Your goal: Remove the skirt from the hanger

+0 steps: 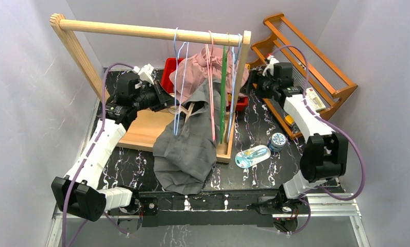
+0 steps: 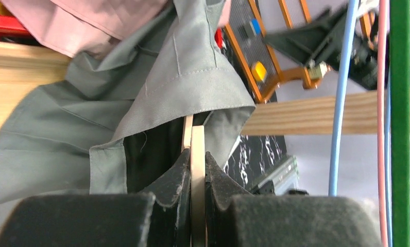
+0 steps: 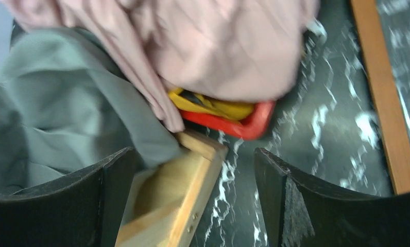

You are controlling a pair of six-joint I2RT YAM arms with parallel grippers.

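The grey skirt (image 1: 185,154) lies in a heap over the rack's base and the dark tabletop. In the left wrist view its waist opening (image 2: 177,103) gapes, and a wooden hanger (image 2: 198,154) runs into it. My left gripper (image 1: 171,101) is shut on this hanger's wood, just outside the opening. How far the hanger reaches inside the skirt is hidden. My right gripper is open beyond the rack's right post; nothing is between its fingers. In that view the blurred grey skirt (image 3: 64,113) is to the left.
Blue, pink and green hangers (image 1: 224,92) hang from the wooden bar (image 1: 141,30) between the arms. A pink cloth (image 1: 192,69) lies over a red bin (image 1: 168,77) behind. At right stand an orange-brown shelf (image 1: 316,51), a jar (image 1: 277,141) and a blister pack (image 1: 252,156).
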